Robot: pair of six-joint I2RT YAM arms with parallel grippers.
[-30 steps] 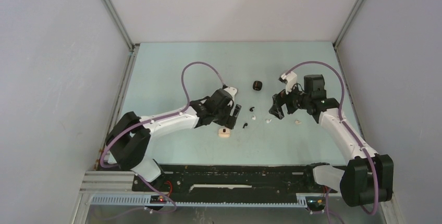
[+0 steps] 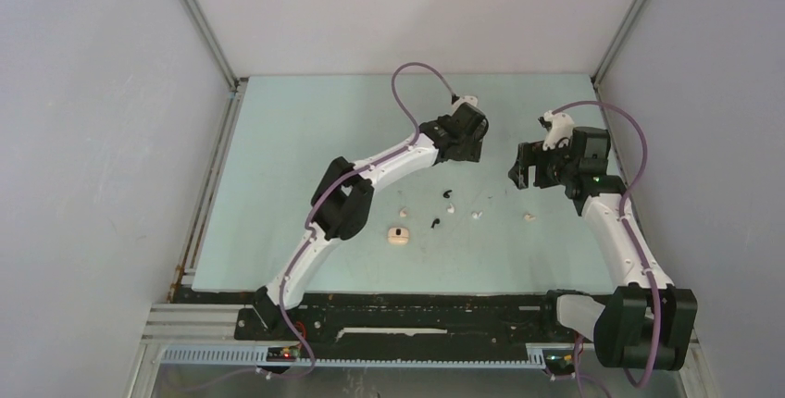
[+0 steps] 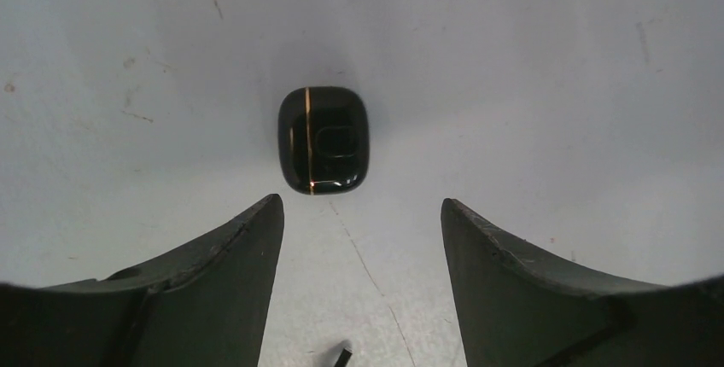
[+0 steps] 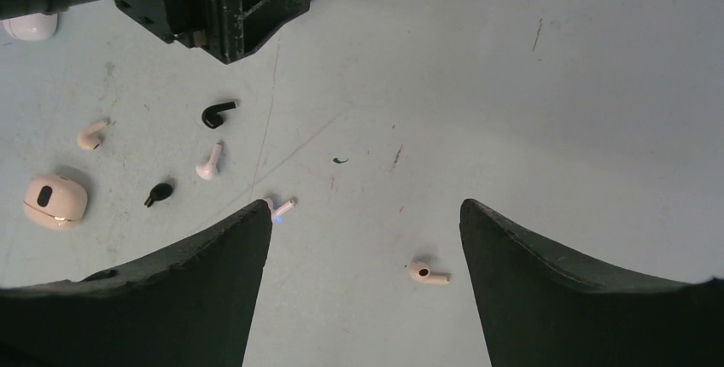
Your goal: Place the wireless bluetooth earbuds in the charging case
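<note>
In the left wrist view a glossy black charging case (image 3: 341, 141) with a gold seam lies just beyond my left gripper, whose fingers stand apart with nothing between them. From above, the left gripper (image 2: 470, 153) covers that case. My right gripper is open and empty over the right side of the table. A pink case (image 2: 398, 236) lies nearer the front. Black earbuds (image 4: 218, 113) (image 4: 159, 194), white earbuds (image 4: 210, 162) (image 4: 285, 207) and pink earbuds (image 4: 91, 135) (image 4: 424, 273) lie loose on the tabletop.
A white case (image 4: 32, 26) shows at the upper left of the right wrist view, partly hidden by the left arm. The table (image 2: 278, 157) is bare on the left and along the back. Both arms stay apart, with open room between the grippers.
My left gripper has swung right and away from the front, from near the pink case to over the black case, uncovering a pink earbud. The right gripper has shifted right and slightly back.
</note>
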